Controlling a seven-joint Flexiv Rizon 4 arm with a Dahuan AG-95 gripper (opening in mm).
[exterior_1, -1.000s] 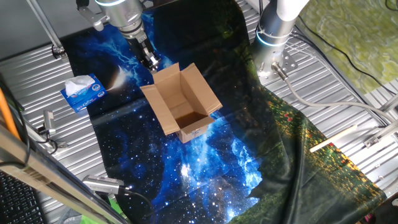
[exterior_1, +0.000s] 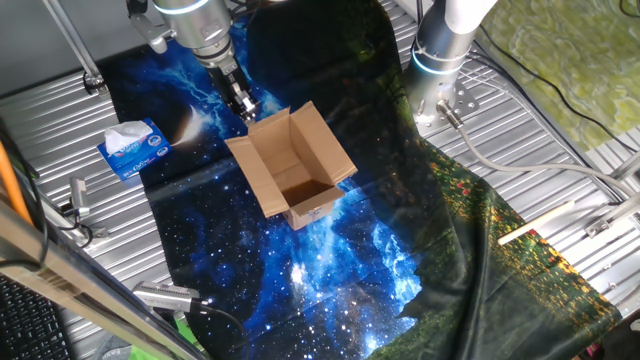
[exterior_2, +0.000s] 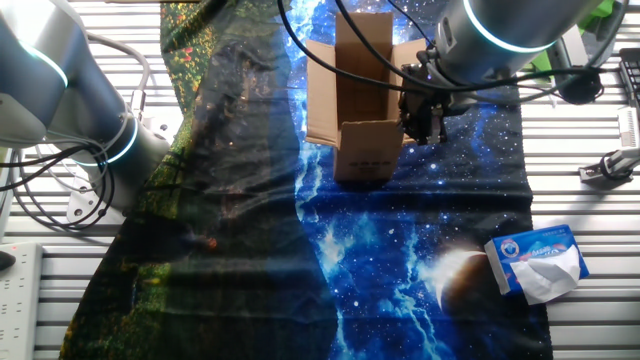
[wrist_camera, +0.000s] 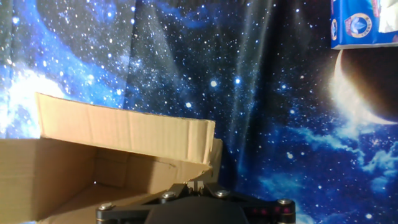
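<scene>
An empty-looking brown cardboard box (exterior_1: 300, 160) stands on the cloth with its top flaps spread. In exterior view 1 my gripper (exterior_1: 247, 108) points down at the box's far edge, close by the far flap (exterior_1: 270, 122). From the opposite side, the gripper (exterior_2: 424, 130) appears beside a corner of the box (exterior_2: 368, 150). In the wrist view the gripper reaches in from the bottom with its fingertips together, at the end of a long flap (wrist_camera: 124, 127). Nothing shows between them; whether they touch the cardboard is unclear.
A blue tissue box (exterior_1: 135, 150) lies to the left on the slatted metal table (exterior_1: 110, 215). My arm's base (exterior_1: 437, 90) stands at the right. Starry cloth (exterior_1: 240, 270) in front of the box is clear. Cables (exterior_2: 350, 70) hang across exterior view 2.
Since about a second ago, my gripper has shifted slightly towards the box, and the far flap now looks lower.
</scene>
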